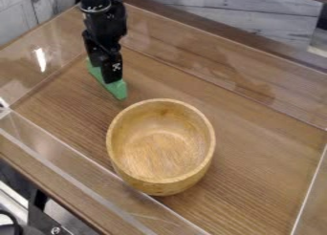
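My black gripper (102, 50) hangs at the upper left of the camera view, open, over the far end of a green object (113, 86) that lies on the wooden tabletop. The gripper hides part of that object, and whether its fingers touch it I cannot tell. A round, empty, pale wooden bowl (161, 143) stands in the lower middle of the table, nearer than the green object and to its right.
The wooden table (250, 96) is bare across the right side and at the back. A light edge runs along the left, with dark items (13, 224) beyond it at the lower left corner.
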